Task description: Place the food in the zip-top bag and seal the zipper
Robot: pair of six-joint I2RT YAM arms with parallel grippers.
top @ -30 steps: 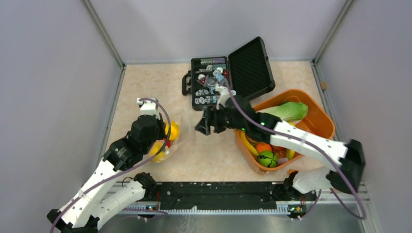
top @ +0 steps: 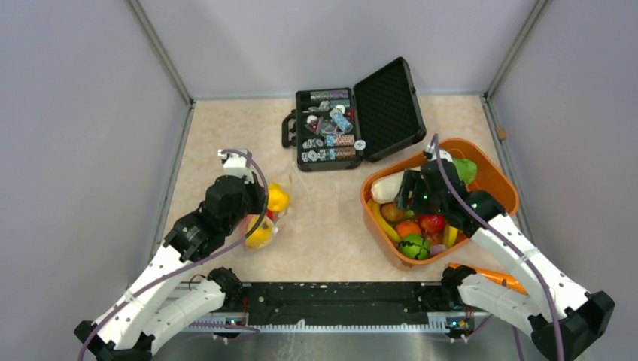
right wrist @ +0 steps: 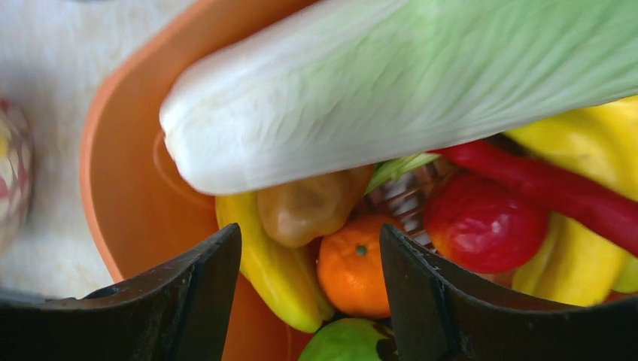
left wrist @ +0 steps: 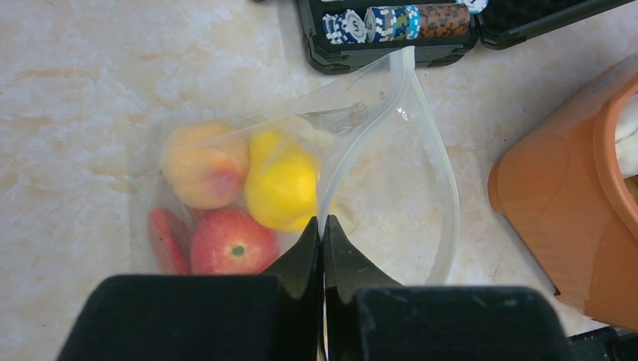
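A clear zip top bag [left wrist: 297, 113] lies on the table at the left, its mouth spread toward the right. Inside it show a peach [left wrist: 207, 165], a yellow pepper-like piece [left wrist: 282, 180], a red apple-like fruit [left wrist: 233, 242] and a long red piece [left wrist: 168, 241]. My left gripper is shut on one edge of the bag's mouth. Over the orange basket [top: 382, 239] hovers my right gripper, part open, nothing between its fingers. Below it in the right wrist view are an orange [right wrist: 353, 263], a brown potato-like piece [right wrist: 308, 207] and a banana [right wrist: 274, 278].
A cabbage [right wrist: 301, 105] lies across the basket, above a red pepper [right wrist: 557, 180]. An open black case [top: 325, 154] with poker chips stands at the back. Between bag and basket the table is clear.
My right gripper has swung from beside the bag rightward and is now over the basket. The left gripper and bag have shifted slightly right.
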